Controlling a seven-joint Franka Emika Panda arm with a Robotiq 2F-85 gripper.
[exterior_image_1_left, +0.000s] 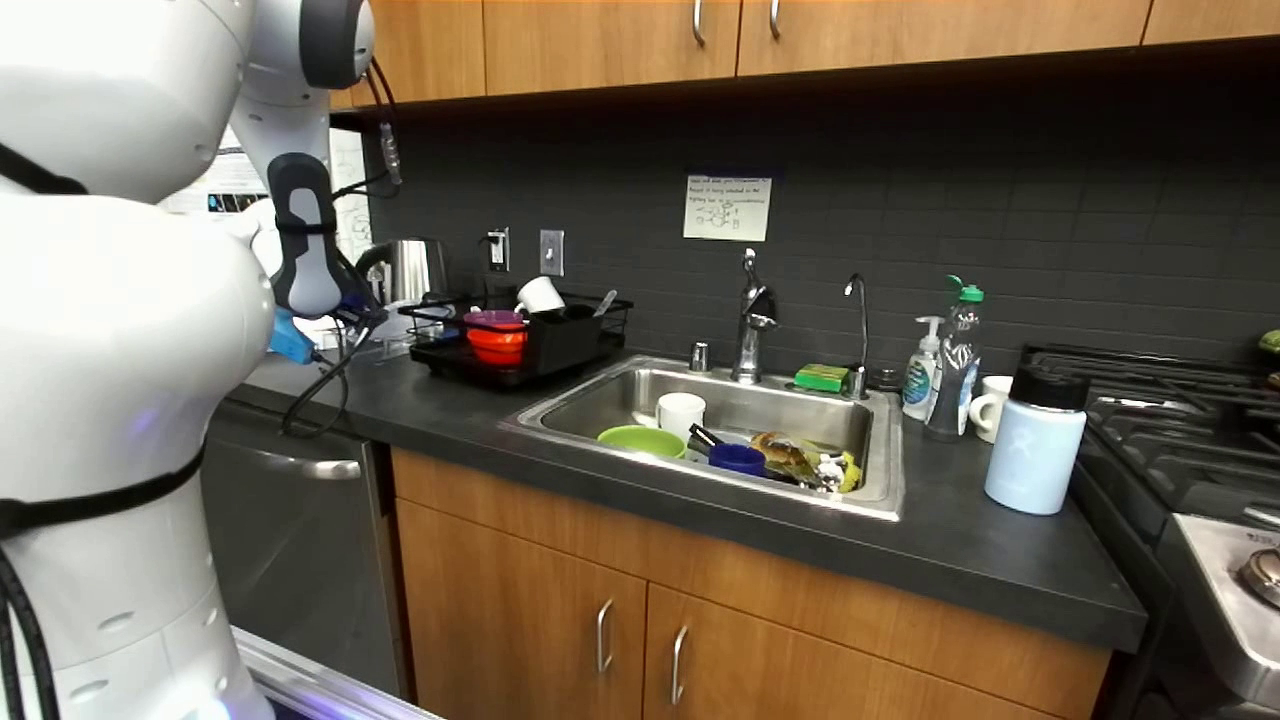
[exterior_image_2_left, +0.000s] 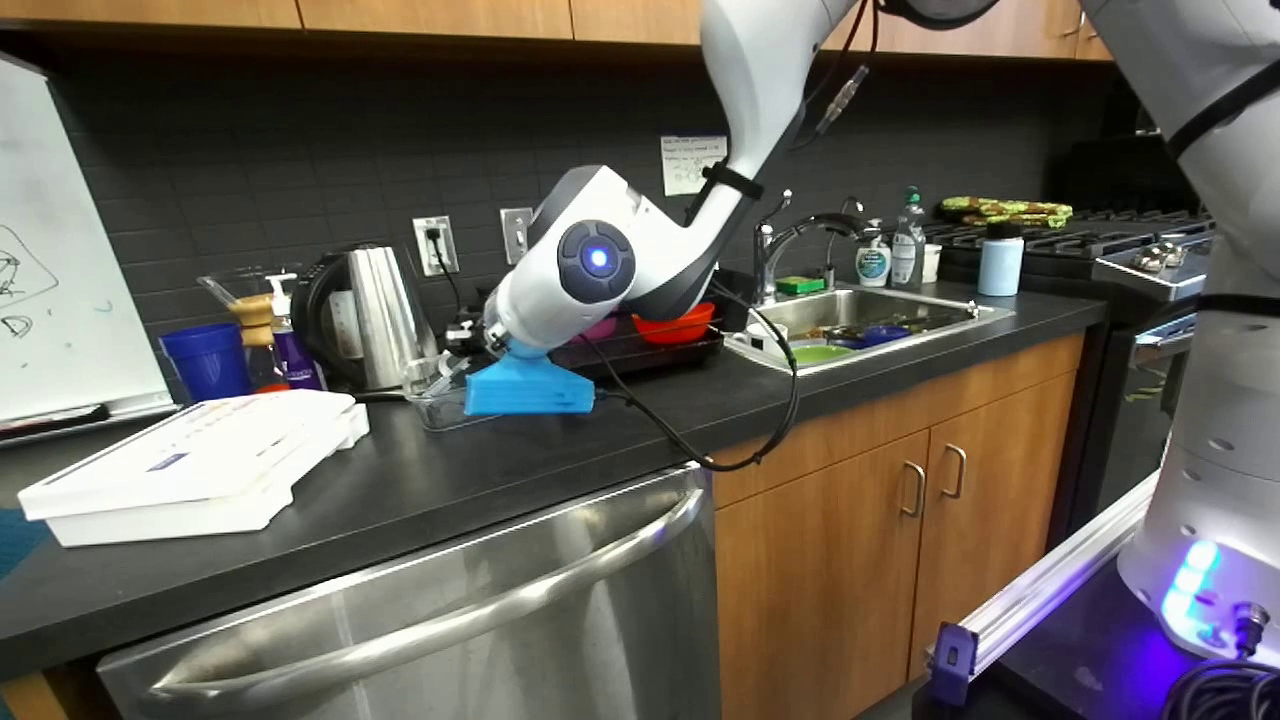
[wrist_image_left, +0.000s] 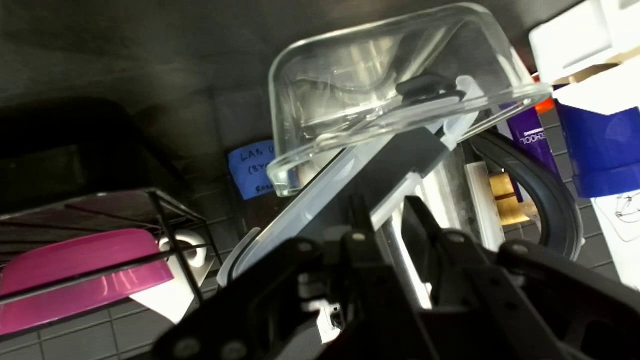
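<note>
A clear rectangular glass container (wrist_image_left: 366, 78) sits on the counter in the wrist view. A clear lid with a pale rim (wrist_image_left: 300, 210) slants against its near side. My gripper reaches in from the bottom of that view, its black fingers (wrist_image_left: 358, 219) part open with a visible gap. The lid's lower edge passes through or just beyond this gap; whether the fingers touch it cannot be told. In exterior view 2 the gripper (exterior_image_2_left: 462, 348) is low over the counter by the container (exterior_image_2_left: 441, 414), partly hidden behind the blue wrist piece (exterior_image_2_left: 528, 386).
A steel kettle (exterior_image_2_left: 386, 318) stands close behind the gripper, with a purple bottle (exterior_image_2_left: 295, 354) and blue cup (exterior_image_2_left: 208, 360) farther left. The dish rack (exterior_image_1_left: 564, 342) is on the sink side. White boxes (exterior_image_2_left: 198, 462) lie at left. Front counter is clear.
</note>
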